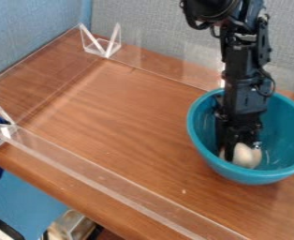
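Observation:
My black gripper (237,145) reaches down into a teal bowl (277,159) on the right of the wooden table. A pale rounded object (247,156) sits low in the bowl at the fingertips, partly covered by them; the gripper appears shut on it, though the fingers are hard to make out against the dark arm.
The wooden table (124,131) is bare through the middle and left. Clear plastic walls with white corner brackets (101,43) edge it. A blue-grey padded wall stands behind. Dark and blue items lie off the table at the lower left.

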